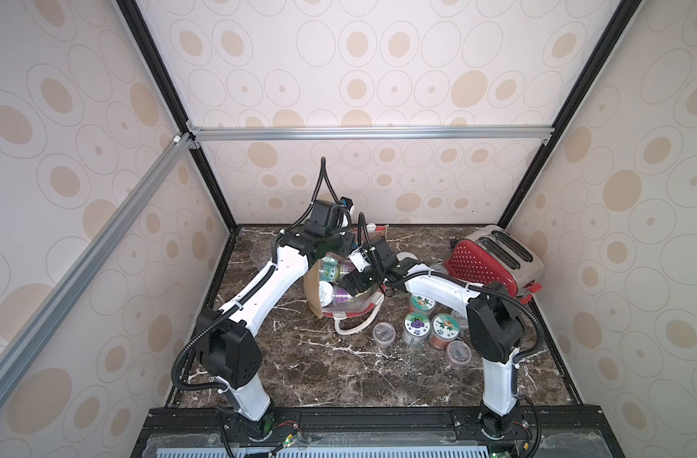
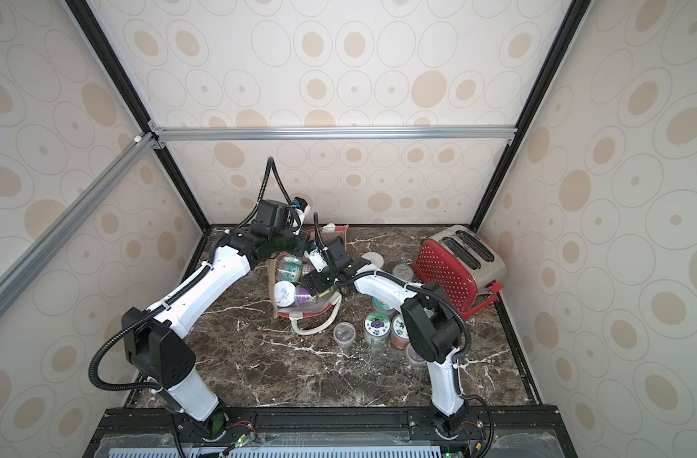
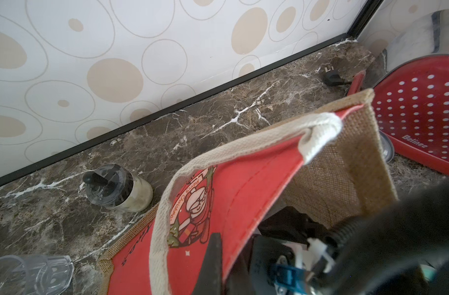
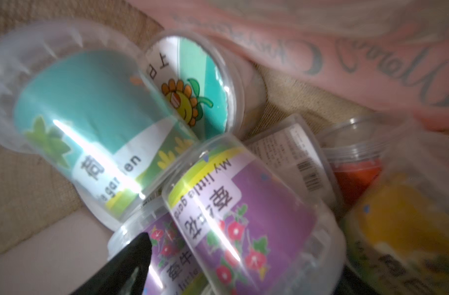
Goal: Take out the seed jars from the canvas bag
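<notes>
The canvas bag (image 3: 352, 162) with red lining stands at the centre back, several seed jars inside it. My left gripper is shut at the bag's red rim (image 3: 244, 191), over the back of the bag. My right gripper (image 1: 352, 284) reaches into the bag; in the right wrist view its dark fingers flank a purple-label jar (image 4: 249, 221), part open, though whether they touch it is unclear. A teal-label jar (image 4: 96, 123), a sunflower-lid jar (image 4: 190, 88) and a yellow jar (image 4: 401, 221) lie around it.
Several jars (image 1: 415, 328) stand on the marble counter (image 1: 302, 366) right of and in front of the bag. A red toaster (image 1: 485, 263) stands at the back right. A dark-topped container (image 3: 116, 189) and clear cup (image 3: 27, 272) are left of the bag. The front left counter is clear.
</notes>
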